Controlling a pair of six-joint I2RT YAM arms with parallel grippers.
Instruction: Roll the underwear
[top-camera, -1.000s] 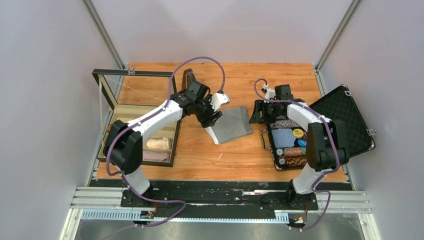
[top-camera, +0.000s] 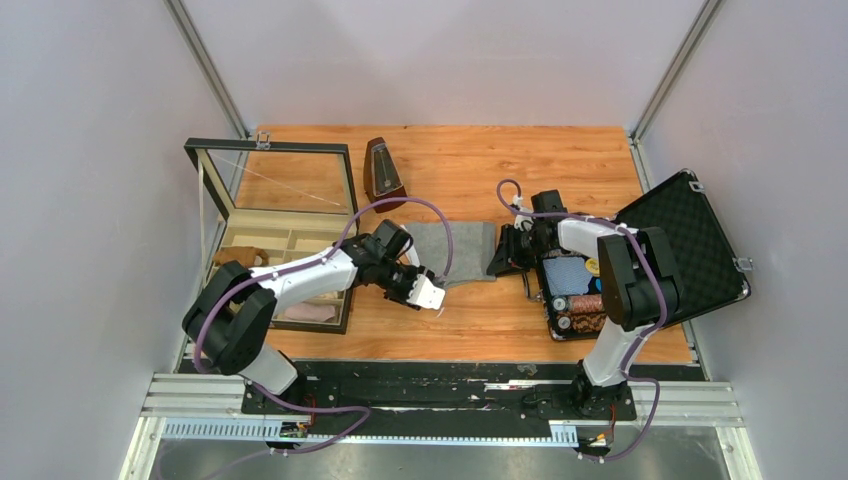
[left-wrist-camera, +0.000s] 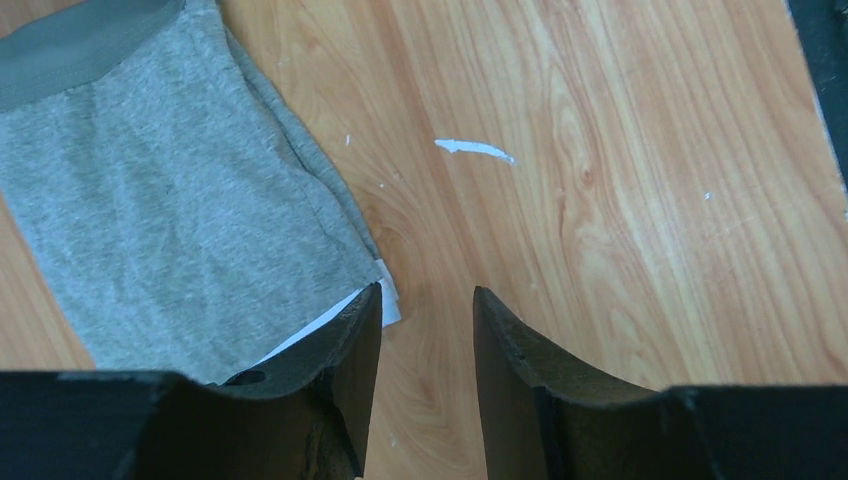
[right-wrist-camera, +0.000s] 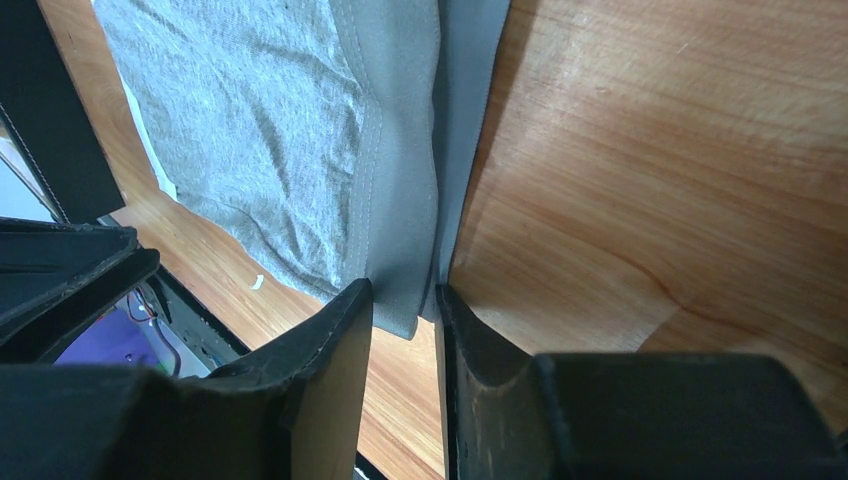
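Note:
The grey underwear (top-camera: 465, 250) lies folded flat on the wooden table between both arms. Its darker waistband (right-wrist-camera: 400, 190) is on the right and a white edge (top-camera: 411, 253) shows on the left. My left gripper is open at the near left corner. One finger overlaps the white-edged corner in the left wrist view; the other is over bare wood. At the near end of the waistband, my right gripper stands part open, with the waistband's end between its fingertips. Whether the pads touch the cloth cannot be told.
On the left is an open compartment box (top-camera: 349, 285) holding folded clothes. An open suitcase (top-camera: 549, 325) with rolled items stands on the right. Behind the underwear is a brown metronome-like object (top-camera: 382, 172). Bare wood lies in front of the cloth.
My left gripper has come from the cloth's far left side to its near left corner. The right gripper has shifted slightly toward the front. The underwear has turned and now lies straighter.

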